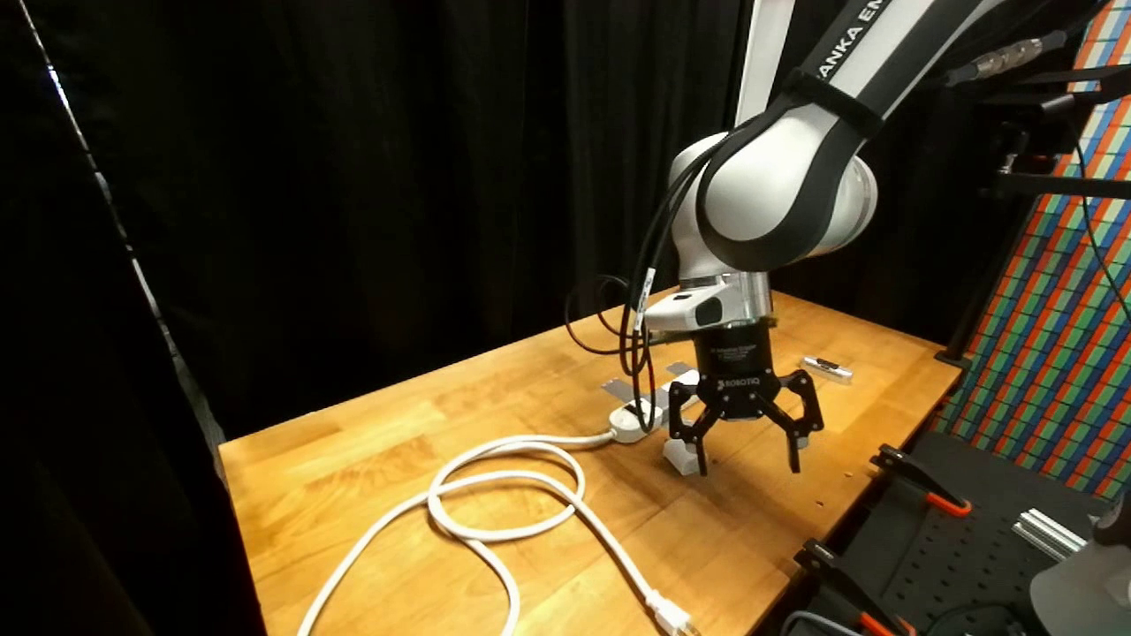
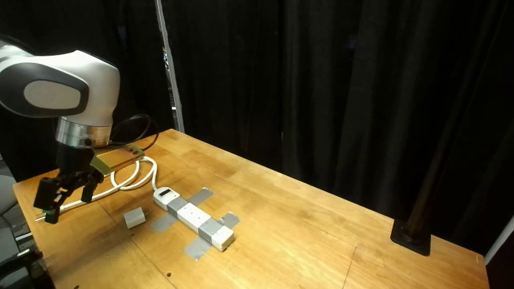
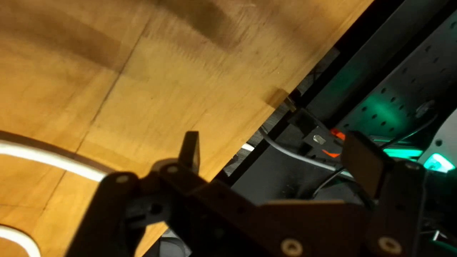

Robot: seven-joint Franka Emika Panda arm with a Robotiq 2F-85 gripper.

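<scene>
My gripper (image 1: 748, 461) hangs above the wooden table with its fingers wide apart and nothing between them. A small white block (image 2: 134, 218) rests on the table; in exterior view 1 the near finger partly covers this block (image 1: 679, 458). Behind it lies a white power strip (image 2: 192, 215), taped down with grey tape. Its white cord (image 1: 509, 443) loops across the table to a plug (image 1: 668, 613) near the front edge. From the wrist, the open gripper spans the table's edge, and the cord (image 3: 51, 158) appears at left. Neither block nor strip shows in that view.
A small white item (image 1: 827, 369) lies farther back on the table. Clamps with orange handles (image 1: 946, 504) grip the table's right edge, beside a dark perforated surface (image 1: 933, 562). In exterior view 2, the table's right half (image 2: 308, 241) is largely bare.
</scene>
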